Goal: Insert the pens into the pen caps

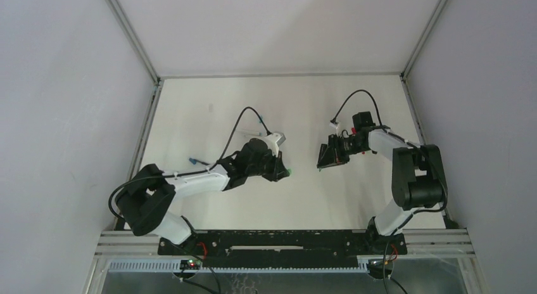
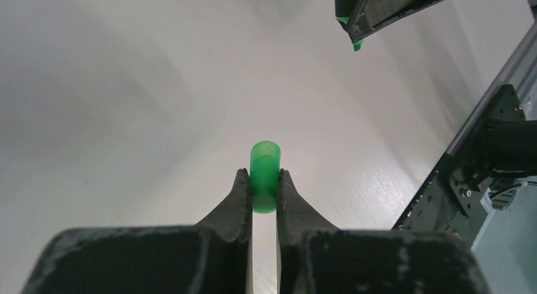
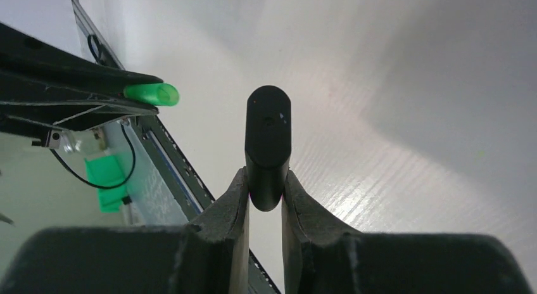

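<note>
A short translucent green cap [image 2: 265, 180] is pinched between my left gripper's fingertips. In the right wrist view its round, hollow-looking end [image 3: 168, 94] faces outward. In the top view my left gripper [image 1: 282, 174] is over the middle of the table. My right gripper [image 1: 325, 165], to its right and apart from it, is shut on a black pen [image 3: 268, 135]. A small green tip [image 2: 358, 45] pokes out beyond the right fingers in the left wrist view. Most of the pen's length is hidden. Cap and pen do not touch.
A blue pen [image 1: 195, 161] lies left, partly behind the left arm. A white pen [image 1: 251, 133] and a small teal cap [image 1: 260, 120] are near the left camera cable. Something red [image 1: 363, 153] shows beneath the right arm. Table between the grippers is clear.
</note>
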